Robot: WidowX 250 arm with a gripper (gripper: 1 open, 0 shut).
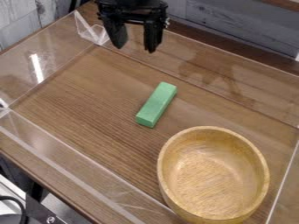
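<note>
My black gripper (133,35) is at the top of the camera view, open, its two dark fingers apart with nothing seen between them. A green block (156,104) lies on the wooden surface near the middle, below and right of the gripper and apart from it. A round yellow bowl (212,173) sits at the lower right.
The wooden floor (82,122) is clear left of the block and to its upper right. Clear walls edge the area at left and top. A black cable runs at the lower-left corner.
</note>
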